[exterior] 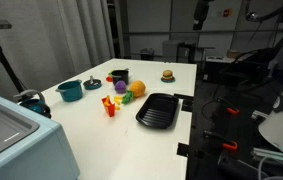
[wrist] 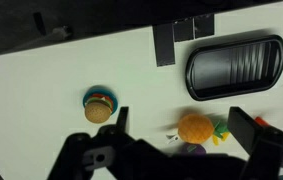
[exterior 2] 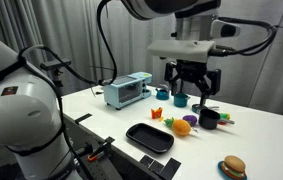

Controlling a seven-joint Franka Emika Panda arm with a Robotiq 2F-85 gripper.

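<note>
My gripper hangs high over the white table (wrist: 31, 110), fingers spread apart with nothing between them. In the wrist view a toy burger (wrist: 99, 103) on a small blue plate lies to the upper left of the fingers. An empty black tray (wrist: 235, 67) with a ridged bottom is at the upper right. Close below the gap between the fingers shows an orange toy (wrist: 195, 127) with a green part beside it, partly hidden by the gripper. In exterior view 2 the burger (exterior 2: 233, 167) is at the near right and the tray (exterior 2: 150, 137) near the front edge.
A toaster oven (exterior 2: 129, 90) stands at the far end of the table. Blue pot (exterior: 70, 91) and black pot (exterior: 121, 76) sit along the far side. Red pieces (exterior: 110, 110) lie left of the tray. Free table surrounds the burger.
</note>
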